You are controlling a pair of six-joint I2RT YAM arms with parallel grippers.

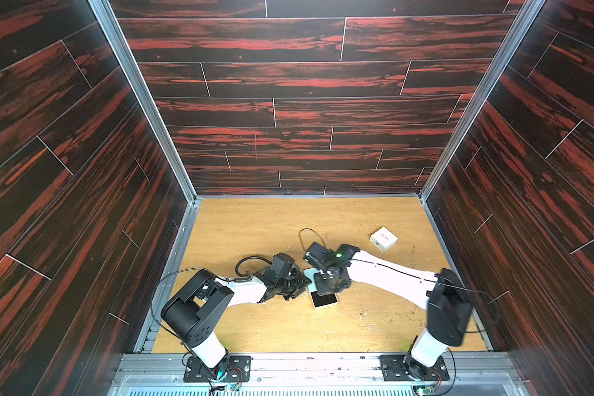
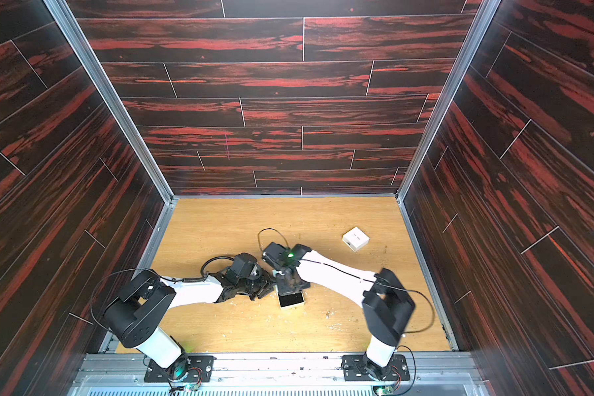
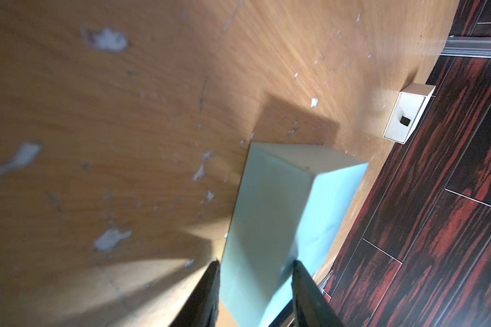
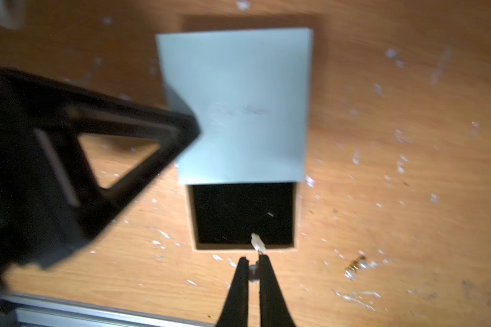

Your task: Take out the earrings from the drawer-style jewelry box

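Note:
The light blue jewelry box [image 4: 240, 103] lies on the table with its drawer [image 4: 242, 212] pulled out, showing a black lining. A small pale earring [image 4: 258, 243] is pinched at the tips of my right gripper, over the drawer's front edge. At one corner of the box, seen in the left wrist view as a box wall [image 3: 272, 212], my left gripper stands part open. Its fingers [image 3: 208, 297] are close to the box; whether they touch it cannot be told. On the table right of the drawer sits a small gold and silver piece [image 4: 356, 265], possibly another earring.
A small white box [image 1: 383, 239] stands at the back right of the table. Pale scuffs and flecks mark the wooden tabletop [image 4: 398, 163]. Both arms are close together around the jewelry box, while the table's back is mostly clear.

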